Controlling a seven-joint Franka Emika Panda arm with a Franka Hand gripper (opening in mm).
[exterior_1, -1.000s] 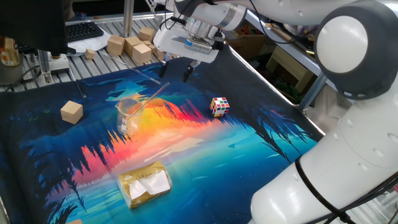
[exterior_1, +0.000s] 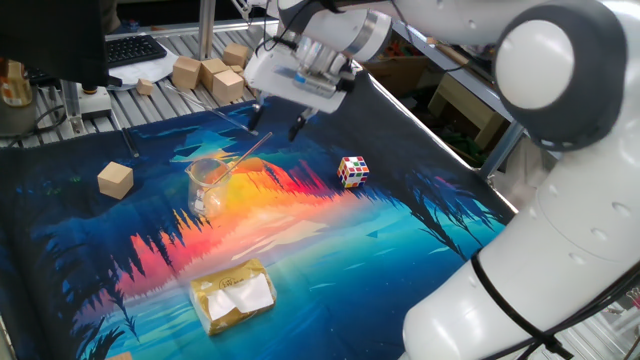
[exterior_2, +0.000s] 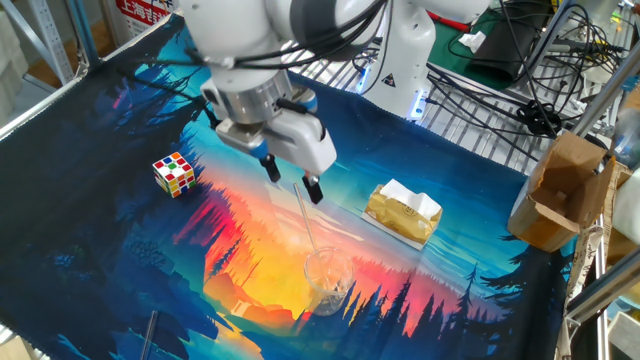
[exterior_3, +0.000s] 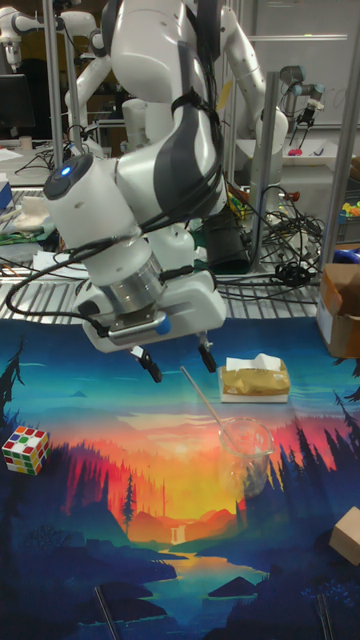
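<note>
My gripper (exterior_1: 275, 128) hangs open above the painted cloth, its two dark fingertips well apart and nothing between them. In exterior view 2 the gripper (exterior_2: 292, 180) shows the same empty gap. A clear glass beaker (exterior_1: 204, 190) stands on the cloth with a thin rod (exterior_1: 243, 158) leaning out of it. Exterior view 3 shows the beaker (exterior_3: 246, 439) lower and to the right of the gripper (exterior_3: 181, 364). A colourful puzzle cube (exterior_2: 175, 174) lies on the cloth, apart from the gripper. The gold tissue pack (exterior_2: 403, 213) has white tissue showing on top.
One wooden block (exterior_1: 116, 180) sits on the cloth; several more blocks (exterior_1: 214, 72) are on the slatted surface behind. An open cardboard box (exterior_2: 556, 195) stands at the table's side. Bare cloth lies between cube and tissue pack.
My arm and gripper have shifted slightly in exterior view 1, the fingertips a little lower and to the left. The objects on the cloth have stayed put, and the gripper has remained open.
</note>
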